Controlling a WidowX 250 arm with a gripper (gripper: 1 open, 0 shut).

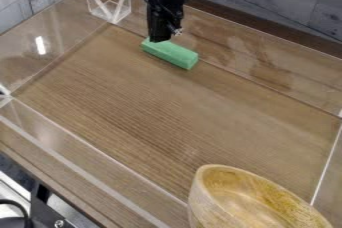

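Observation:
A green block (171, 54) lies flat on the wooden tray floor near the back, tilted diagonally. My dark gripper (152, 24) hangs just above and behind its left end, apart from it, coming down from the top of the view. Whether its fingers are open or shut is too small and dark to tell.
A large yellow bowl (254, 200) sits at the bottom right. The wooden floor (147, 122) between block and bowl is clear. Wooden walls (267, 2) run along the back, and clear plastic pieces stand at the back left corner and left edge.

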